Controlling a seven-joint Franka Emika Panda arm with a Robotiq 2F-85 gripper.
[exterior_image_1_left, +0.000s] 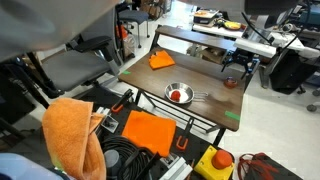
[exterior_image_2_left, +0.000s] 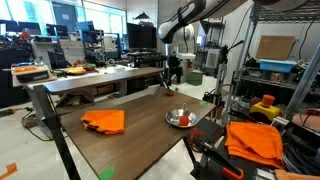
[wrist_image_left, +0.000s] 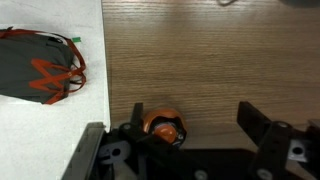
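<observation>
A small round red object rests on the brown table near its far right end. In the wrist view this orange-red object has a dark part and sits closer to the left finger. My gripper is open, its fingers apart on either side of the view, with table wood visible between them. From the second exterior view, the gripper hangs just above the red object. Whether the fingers touch it I cannot tell.
A metal pan holding a red item stands on the table, handle to the right. An orange cloth lies at the far left. Beyond the table edge is a dark grey and red item. The table's middle is clear.
</observation>
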